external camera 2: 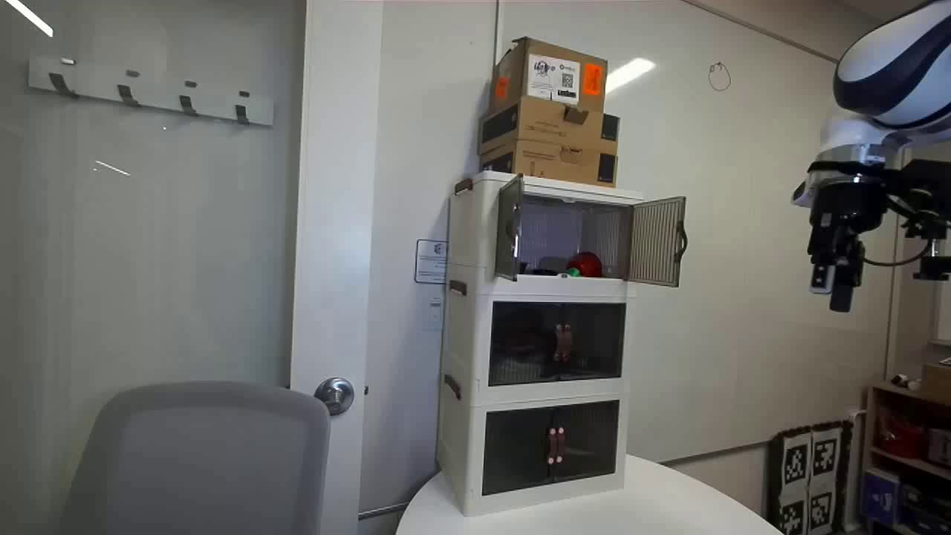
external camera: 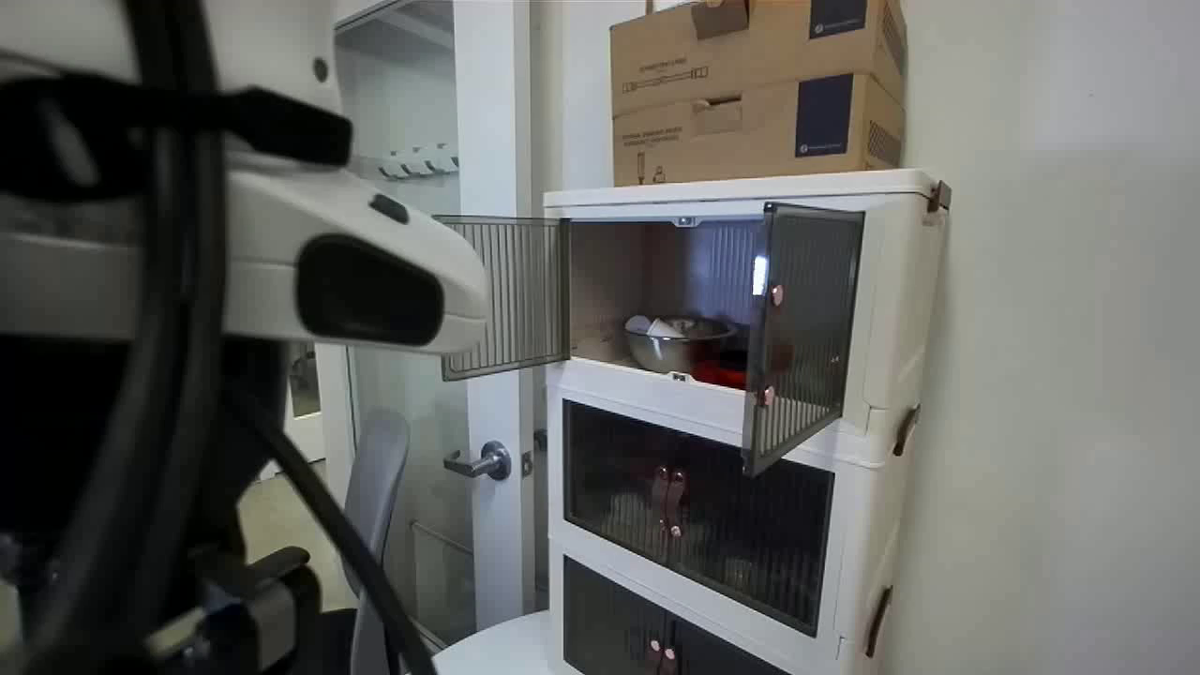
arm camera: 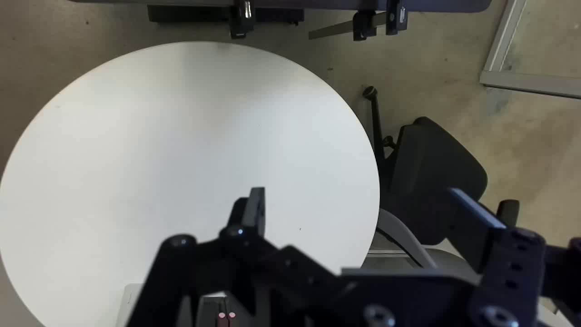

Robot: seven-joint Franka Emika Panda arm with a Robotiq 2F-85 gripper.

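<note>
A white cabinet point(external camera 2: 554, 394) of stacked units stands on a round white table point(arm camera: 179, 147). Both ribbed doors of its top unit are swung outward: the left door point(external camera: 517, 294) and the right door point(external camera: 812, 326). Inside that unit a metal bowl point(external camera: 664, 343) holds something white, with a red object point(external camera: 726, 369) beside it. The lower doors point(external camera 2: 553, 343) are closed. My gripper point(external camera 2: 831, 299) hangs pointing down, well to the right of the cabinet in exterior view 2. In the wrist view its fingers point(arm camera: 254, 210) are spread wide over the table and chair, open and empty.
Cardboard boxes point(external camera 2: 548, 125) are piled on the cabinet. A grey chair point(external camera 2: 200, 455) stands beside the table, near a door with a metal handle point(external camera: 481, 461). The tabletop in front of the cabinet is bare.
</note>
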